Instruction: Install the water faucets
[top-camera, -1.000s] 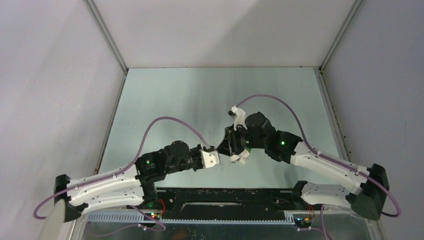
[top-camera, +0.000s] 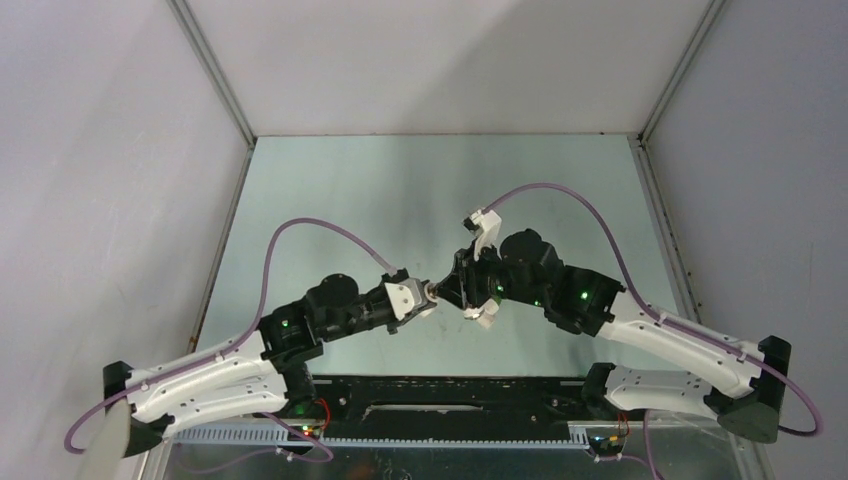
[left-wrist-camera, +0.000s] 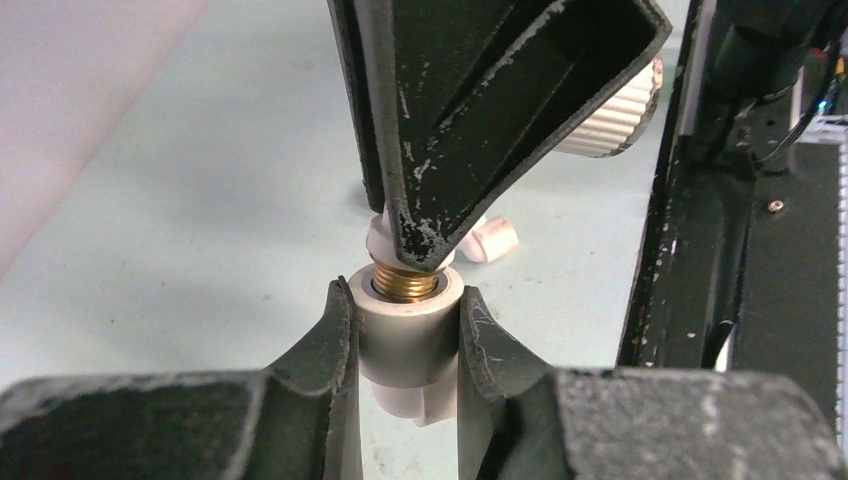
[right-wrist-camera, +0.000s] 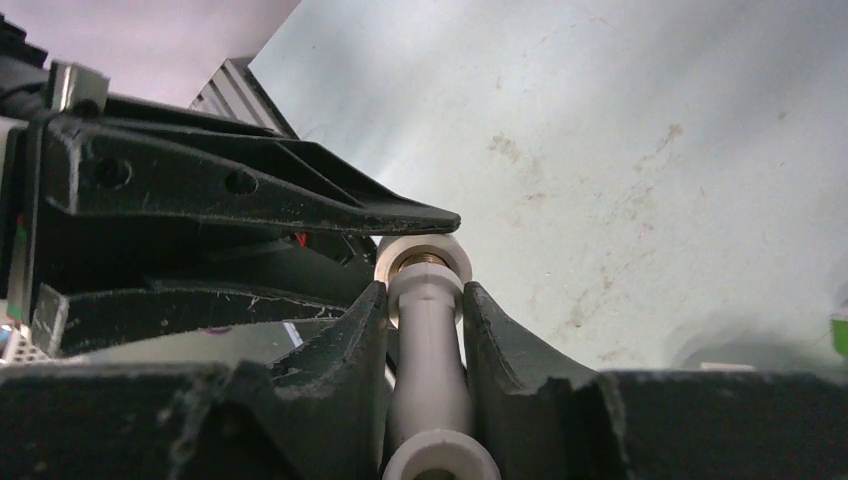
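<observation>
In the left wrist view, my left gripper is shut on a white round fitting (left-wrist-camera: 408, 345), its fingers pressed against both sides. A brass thread (left-wrist-camera: 403, 283) shows at the fitting's mouth, partly inside it. Above that thread, the dark fingers (left-wrist-camera: 440, 150) of my right gripper stand around the white part that bears it. From the right wrist view, my right gripper is shut on this pale tubular faucet part (right-wrist-camera: 428, 365), whose far end meets the fitting's ring (right-wrist-camera: 455, 255). How deep the thread sits cannot be told.
A ribbed white knob (left-wrist-camera: 620, 115) shows behind my right gripper. Another white piece (left-wrist-camera: 490, 240) lies on the table beyond the joint. White pieces (top-camera: 488, 313) lie below the right gripper, with a green bit near them. The table's back half is clear.
My left gripper has turned and shifted slightly left. The right arm moved slightly out to the right. The two grippers stay tip to tip.
</observation>
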